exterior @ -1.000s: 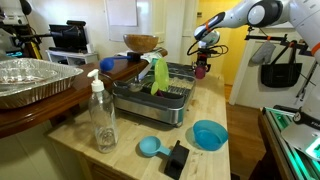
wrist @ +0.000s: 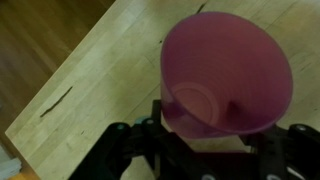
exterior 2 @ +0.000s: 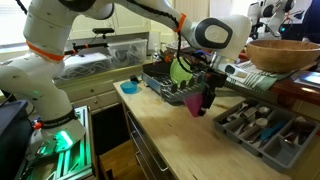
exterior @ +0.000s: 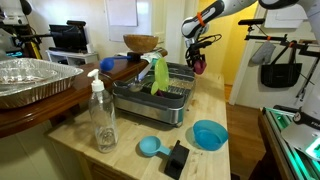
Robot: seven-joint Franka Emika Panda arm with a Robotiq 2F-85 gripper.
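A pink cup fills much of the wrist view, its open mouth facing that camera. My gripper is shut on the cup's near side. From exterior view 2, the cup hangs above the bare wooden counter, between the dish rack and the utensil tray. Toward the far end of the counter in exterior view 1, the same cup shows small beneath the arm.
A dish rack holds a green item. Near the front stand a blue bowl, a blue cup and a soap bottle. The utensil tray lies beside open counter.
The arm has swung nearer to the camera of exterior view 1, and the pink cup has come up and slightly closer with it. The counter items have stayed put.
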